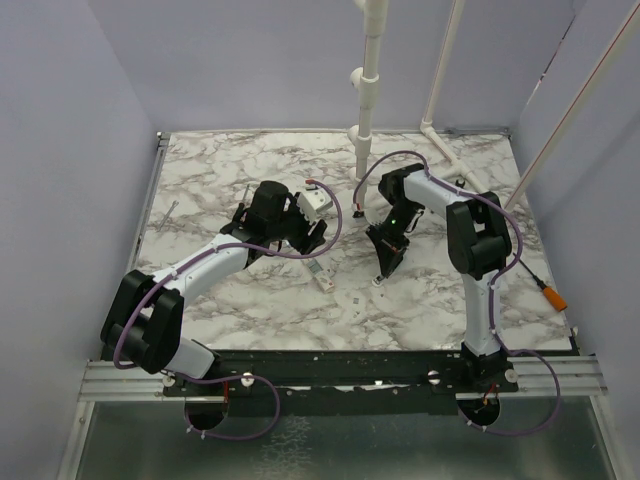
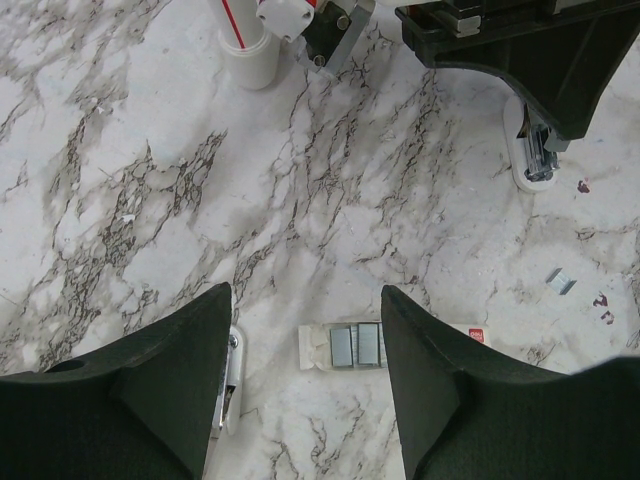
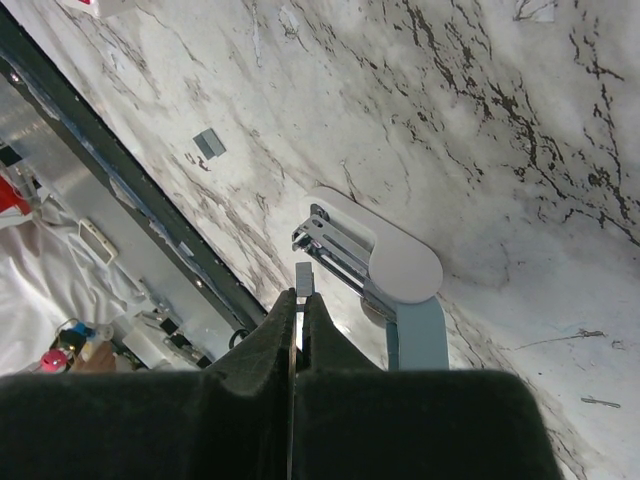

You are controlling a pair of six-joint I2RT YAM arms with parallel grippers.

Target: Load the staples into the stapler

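The stapler (image 3: pixel 405 275) lies in the right wrist view with its channel exposed, its base also visible below my right arm in the left wrist view. My right gripper is shut just over the stapler's channel, with a small grey piece at its tips; whether it grips anything cannot be told. My left gripper is open above the staple box (image 2: pixel 355 345), which holds grey staple strips. A small loose grey strip (image 3: pixel 209 143) lies on the marble near the stapler.
A white cup (image 2: pixel 250 62) stands behind the staple box, and another metal-and-white tool (image 2: pixel 232 385) lies beside the box. The table's front rail (image 1: pixel 330 362) is near the stapler. An orange-handled tool (image 1: pixel 553 297) lies at the far right.
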